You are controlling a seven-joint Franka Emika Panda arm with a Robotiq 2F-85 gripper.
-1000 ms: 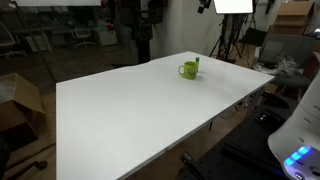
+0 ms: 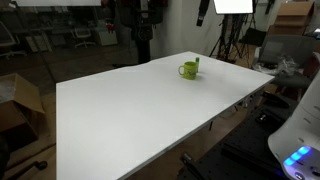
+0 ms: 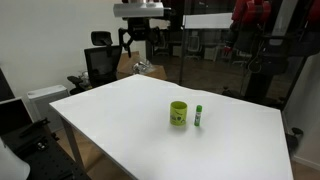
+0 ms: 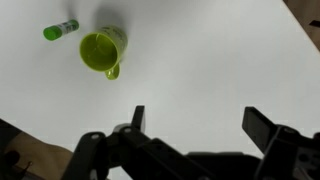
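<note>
A lime-green mug stands upright on the white table; its open top and handle show in the wrist view, where the mug is at the upper left. Close beside it is a small green-and-white stick, like a glue stick, standing on end. My gripper hangs high above the table, apart from both objects. Its fingers are spread wide in the wrist view, and nothing lies between the fingertips of the gripper. The mug's inside looks empty.
Most of the tabletop is bare, with wide free room around the mug and stick. A cardboard box lies beyond the table's left edge. Chairs and equipment stand off the table.
At the top of exterior view 1, the dark gripper fingers reach a little lower now than before. The mug and the stick have not moved.
</note>
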